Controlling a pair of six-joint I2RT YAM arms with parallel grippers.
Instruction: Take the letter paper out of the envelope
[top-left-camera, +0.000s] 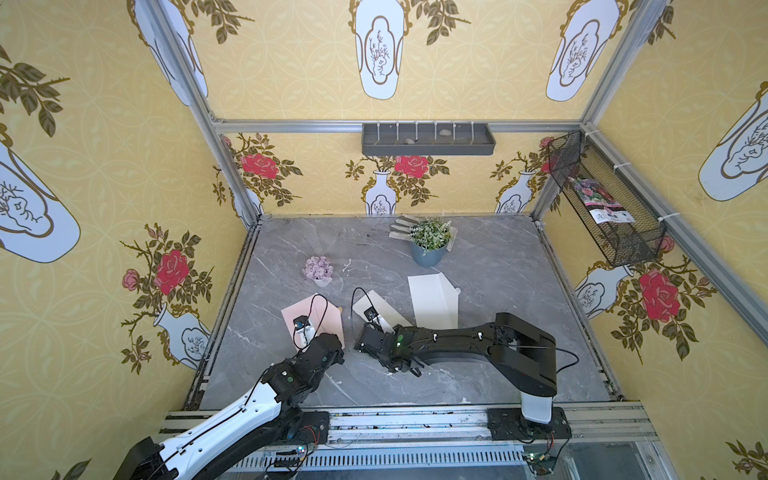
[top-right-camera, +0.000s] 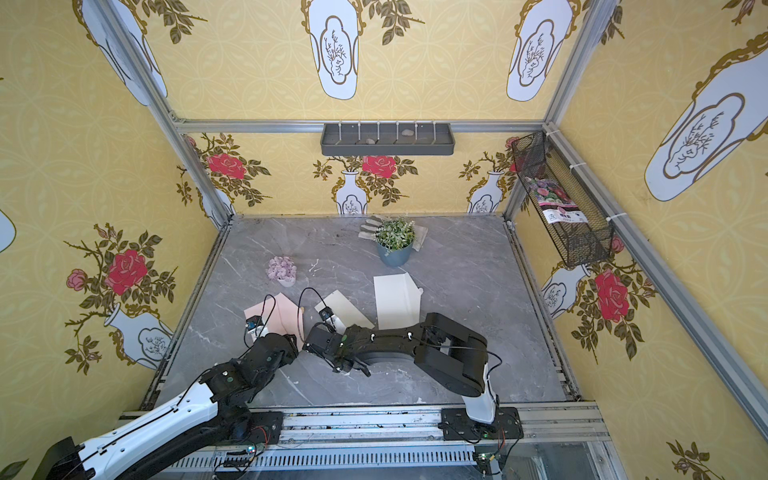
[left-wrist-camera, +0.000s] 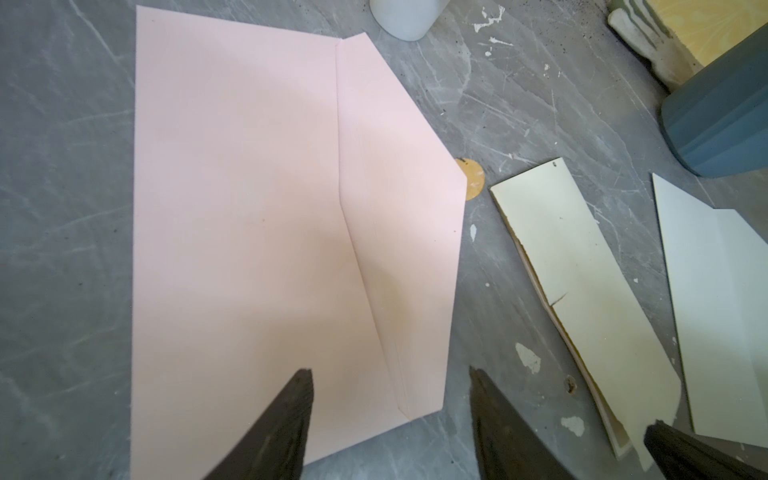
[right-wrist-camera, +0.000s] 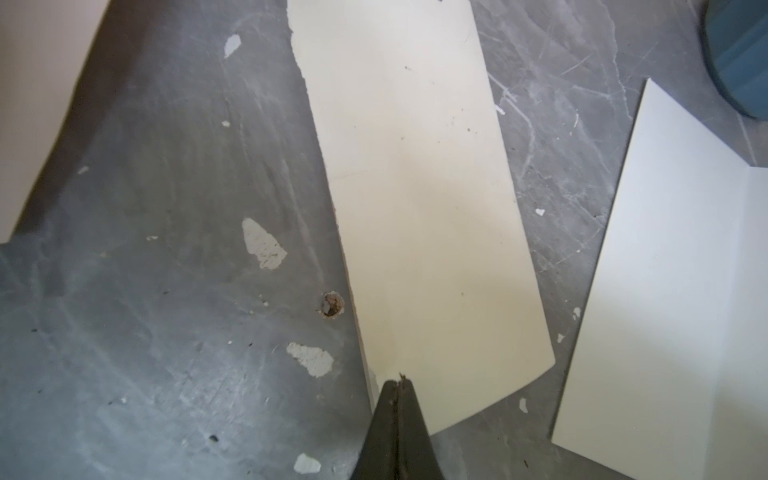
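Note:
A pink envelope or folded sheet lies flat on the table, my left gripper open over its lower part with nothing between the fingertips. A narrow cream piece of paper or card, rough along its left edge, lies to the right of it. My right gripper is shut at the lower left corner of this cream piece, nothing visible held between its fingertips. A white folded sheet lies further right. Whether any paper is inside these pieces cannot be told.
A blue pot with a plant stands at the back, a small pot of pink flowers at the left middle. A wire basket hangs on the right wall. The table's right side is otherwise clear.

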